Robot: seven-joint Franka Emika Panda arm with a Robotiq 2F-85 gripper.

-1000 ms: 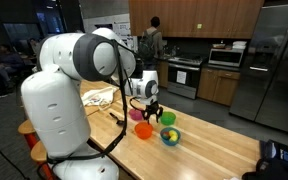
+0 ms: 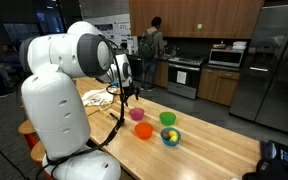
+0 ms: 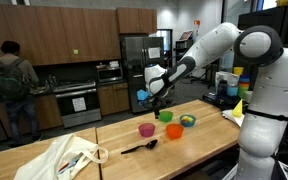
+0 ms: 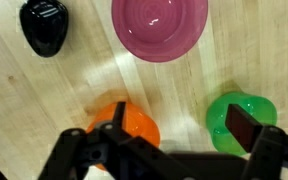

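Observation:
My gripper is open with nothing between its fingers, held above the table. In exterior view 1 the gripper (image 2: 131, 98) hovers above and behind a pink bowl (image 2: 137, 114). From above, the pink bowl (image 4: 159, 25) lies at the top of the wrist view, beyond the fingertips. An orange bowl (image 4: 129, 125) shows partly behind the left finger, and a green bowl (image 4: 242, 103) is partly covered by the right one. A blue bowl (image 2: 170, 136) holding yellow and green items stands nearer the front in exterior view 1; it is also the blue bowl (image 3: 188, 121) in exterior view 2.
A dark elongated object (image 3: 139, 148) lies on the table near the pink bowl. White cloth (image 3: 69, 155) covers part of the table's other side. Clear tabletop (image 2: 214, 145) stretches to the right in exterior view 1. A person (image 3: 19, 90) stands behind the table.
In exterior view 1 my gripper has moved left and somewhat up, away from the green bowl's side. The bowls appear to stay in place.

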